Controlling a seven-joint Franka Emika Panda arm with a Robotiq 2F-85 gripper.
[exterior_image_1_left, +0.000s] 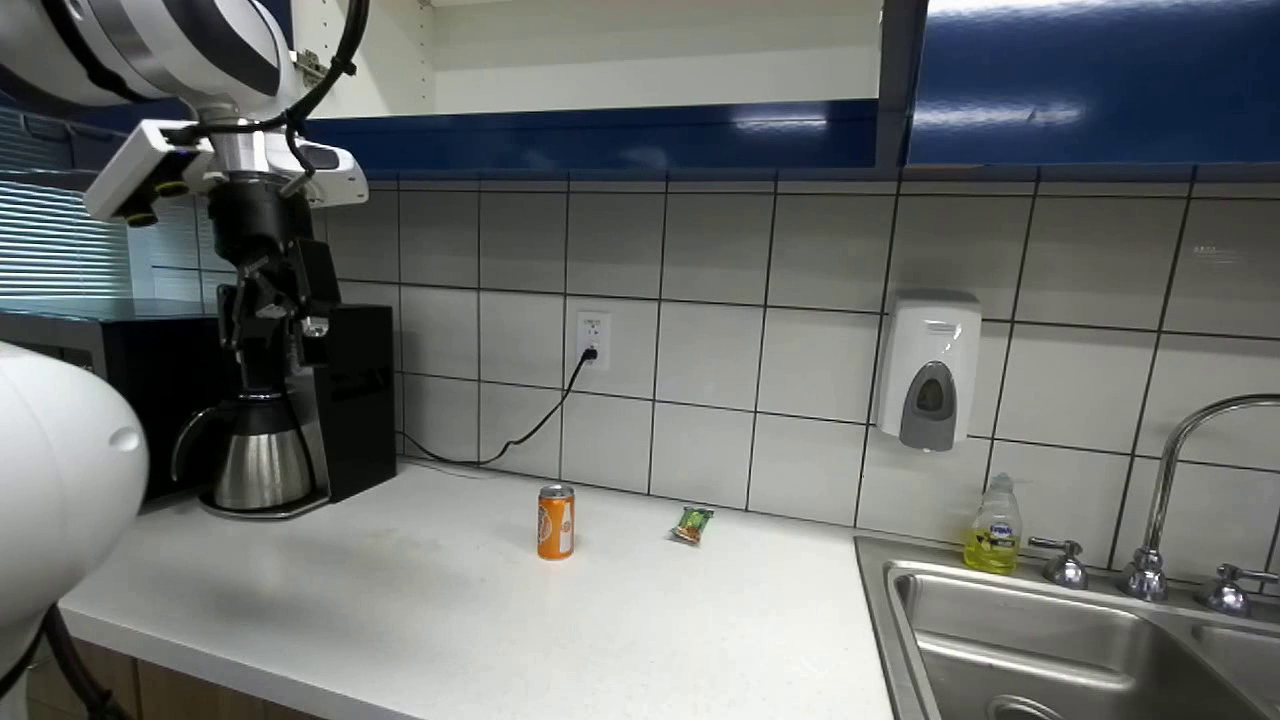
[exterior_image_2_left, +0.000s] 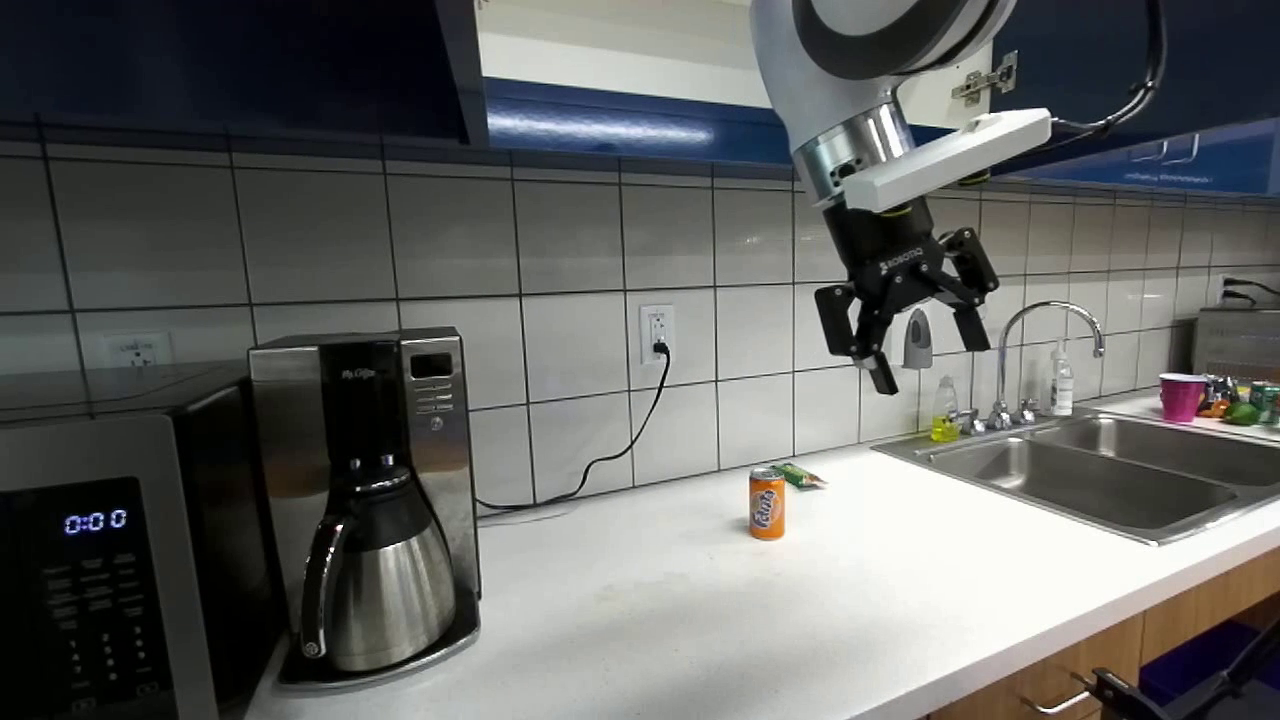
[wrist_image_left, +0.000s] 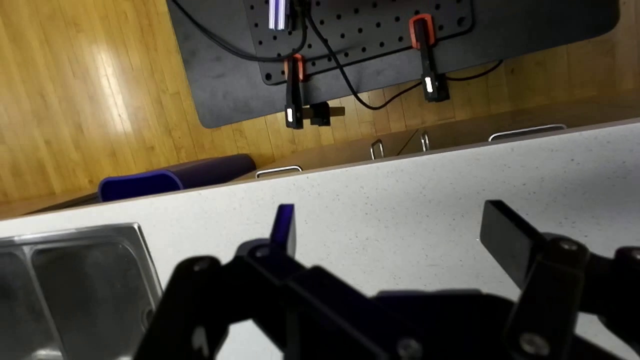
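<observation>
My gripper hangs high above the counter, its black fingers spread wide. In the wrist view, bare speckled counter shows between the fingertips of the gripper, and nothing is held. An orange soda can stands upright on the white counter, well apart from the gripper. Behind the can, near the tiled wall, lies a small green snack packet. The can partly covers the packet in exterior view 2. Neither can nor packet shows in the wrist view.
A coffee maker with a steel carafe stands beside the microwave. At the counter's other end is the sink, with a dish soap bottle behind it. An open cabinet is overhead. The counter's front half is clear.
</observation>
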